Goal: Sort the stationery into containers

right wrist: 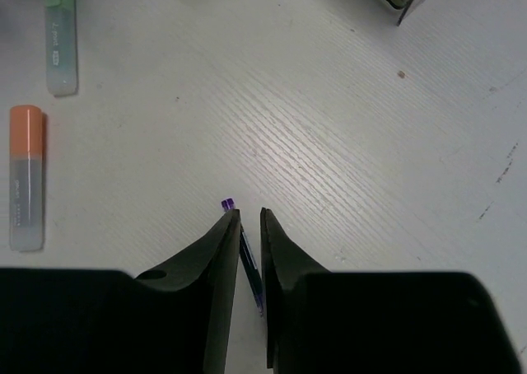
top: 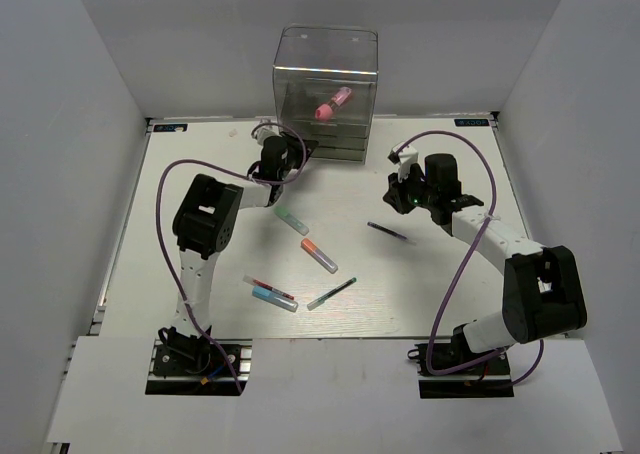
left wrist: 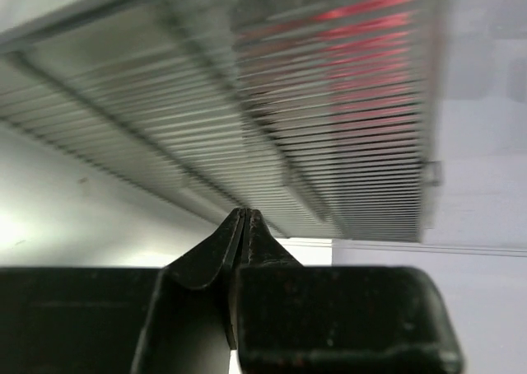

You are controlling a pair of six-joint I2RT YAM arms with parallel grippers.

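A clear ribbed container [top: 325,74] stands at the back, a pink marker [top: 334,103] lying inside it. My left gripper is shut, its fingertips close to the container's ribbed wall [left wrist: 346,143]; nothing shows between them. Over the table's right half, my right gripper has its fingers slightly apart, holding nothing. Beneath it lies a dark pen [right wrist: 249,267]. A green marker [top: 291,220] and an orange marker [top: 319,255] rest mid-table. Nearer the front are a blue marker [top: 275,299], a red pen [top: 268,287] and a dark green pen [top: 332,293].
White walls close in the table [top: 190,274] at the left, right and back. The back right of the table, between the container and my right arm [top: 495,236], is bare. Free room also shows at the front right.
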